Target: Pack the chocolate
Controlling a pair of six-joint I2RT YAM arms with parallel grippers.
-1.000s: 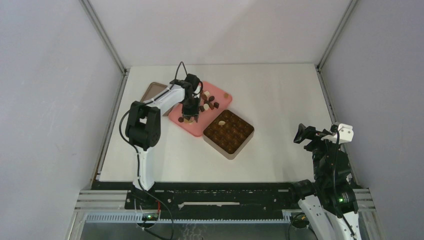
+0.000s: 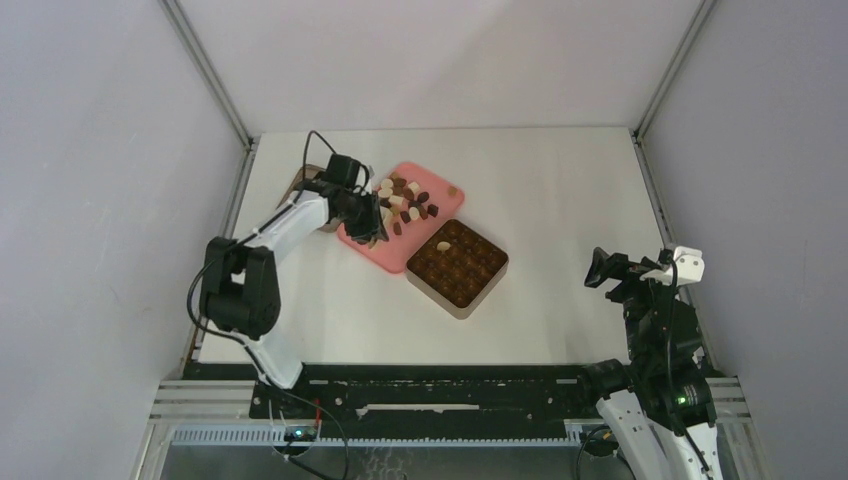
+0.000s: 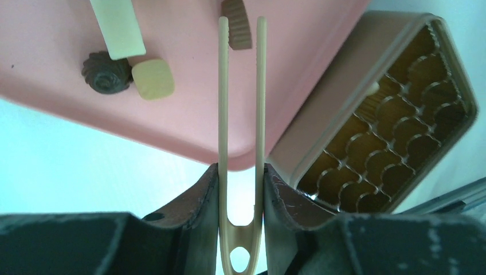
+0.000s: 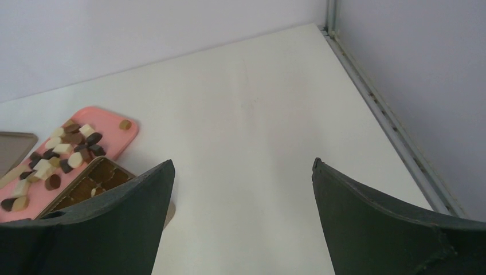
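Note:
My left gripper is shut on a pair of pale beige tongs (image 3: 259,114). The tongs' two tips stand apart over the pink tray (image 3: 189,114). A brown ridged chocolate (image 3: 238,26) shows under and partly between the tips; whether they touch it I cannot tell. To the left lie a dark round chocolate (image 3: 106,73), a cream one (image 3: 153,79) and a long white one (image 3: 119,28). The dark box (image 2: 457,265) with moulded pockets holds one light piece (image 2: 443,246). Far from the tray, at the right, my right gripper is open and empty.
Several more chocolates (image 2: 413,205) lie on the tray's upper part. A shallow brown tray (image 2: 312,172) is partly hidden behind the left arm. The box abuts the pink tray's right edge. The white table (image 2: 570,200) is bare from the box to the right arm.
In the top view, my left arm and gripper have shifted leftward over the pink tray, uncovering more chocolates. The box and its light piece look unmoved. My right arm is almost still.

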